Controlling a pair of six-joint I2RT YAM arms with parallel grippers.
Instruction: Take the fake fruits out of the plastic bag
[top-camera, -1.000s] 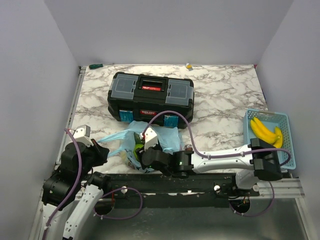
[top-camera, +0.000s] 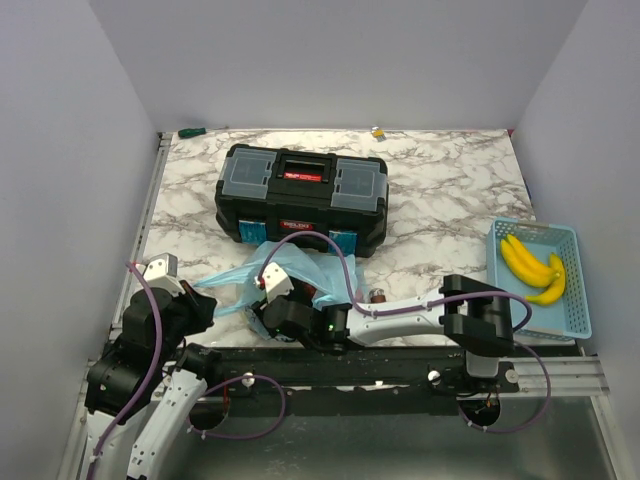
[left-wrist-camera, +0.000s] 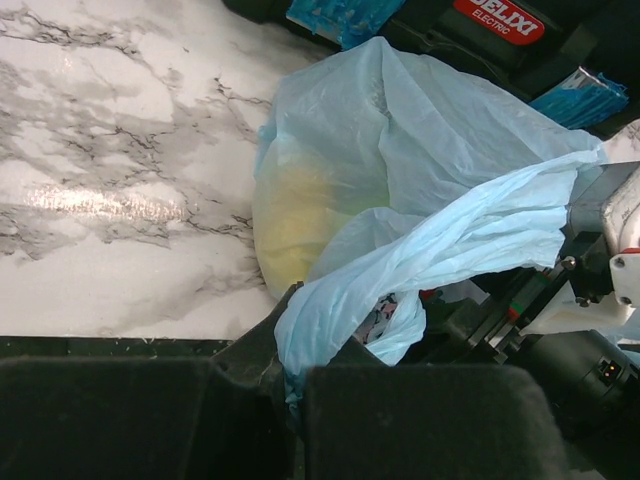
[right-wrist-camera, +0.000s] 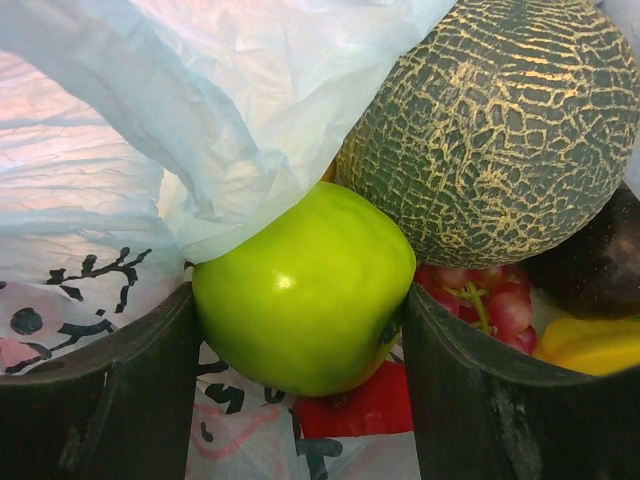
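Note:
The blue plastic bag (left-wrist-camera: 440, 130) lies in front of the toolbox, its mouth pulled toward the left. My left gripper (top-camera: 208, 298) is shut on a gathered strip of the bag's edge. Inside the bag, my right gripper is shut on a shiny green fruit (right-wrist-camera: 300, 270), one finger on each side. The right wrist view also shows a netted melon (right-wrist-camera: 490, 130), red grapes (right-wrist-camera: 512, 312), a dark purple fruit (right-wrist-camera: 598, 258) and part of something yellow (right-wrist-camera: 590, 346). Bag film covers the green fruit's upper left.
A black toolbox (top-camera: 300, 200) stands right behind the bag. At the far right is a light-blue basket (top-camera: 580, 320) holding yellow bananas (top-camera: 525, 262). Bare marble tabletop (top-camera: 440, 210) lies between toolbox and basket.
My right gripper has moved left and deeper over the bag, and the green fruit, visible from above before, is now hidden there. The left arm has barely moved.

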